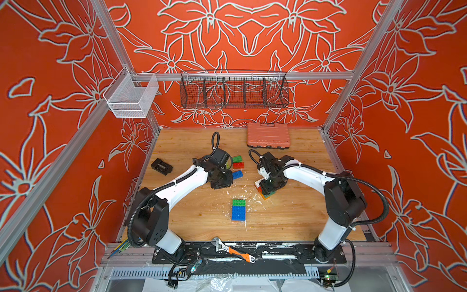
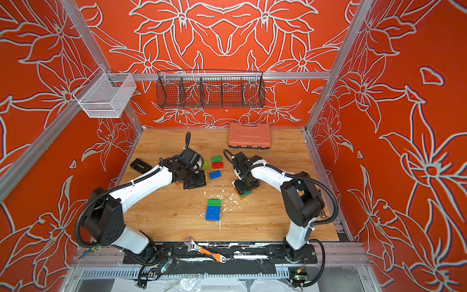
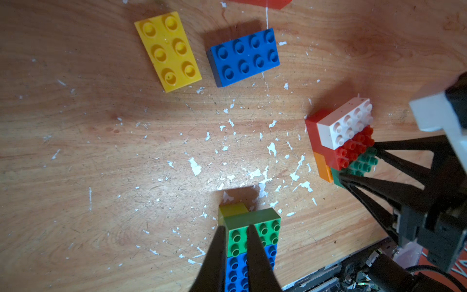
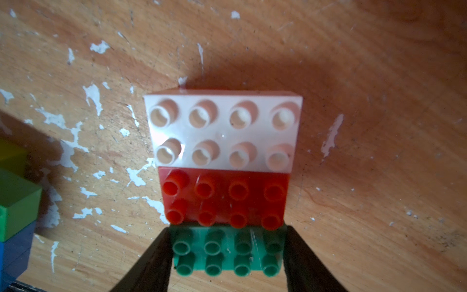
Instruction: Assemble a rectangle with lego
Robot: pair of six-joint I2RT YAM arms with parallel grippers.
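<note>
My right gripper has its fingers either side of the dark green brick [image 4: 227, 253] in a stack with white [image 4: 223, 136] and red [image 4: 223, 194] rows and orange [image 3: 322, 168]; a firm grip cannot be told. My left gripper is over the table; in its wrist view its blurred fingers appear over a green [image 3: 265, 233] and blue [image 3: 265, 258] assembly, with olive beneath. Loose yellow [image 3: 167, 51] and blue [image 3: 243, 58] bricks lie behind, with red [image 1: 238, 165] and green [image 1: 237, 158] bricks farther back.
A red case [image 1: 268, 133] lies at the back right and a black object [image 1: 161, 166] at the left. Wire baskets [image 1: 233, 90] hang on the frame. A wrench [image 1: 233, 250] lies on the front rail.
</note>
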